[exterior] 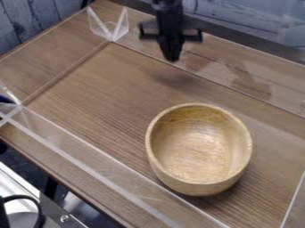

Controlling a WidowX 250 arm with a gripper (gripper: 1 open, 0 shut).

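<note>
My gripper (169, 37) is at the top centre of the camera view, raised over the back of the wooden table (89, 116). It is blurred, so its fingers and anything between them cannot be made out clearly. A wide pale wooden bowl (198, 147) sits at the front right of the table, well apart from the gripper, and looks empty.
A small clear plastic object (109, 24) stands at the back left. Strips of clear plastic run along parts of the table. Dark cables lie off the lower left edge. The middle and left of the table are free.
</note>
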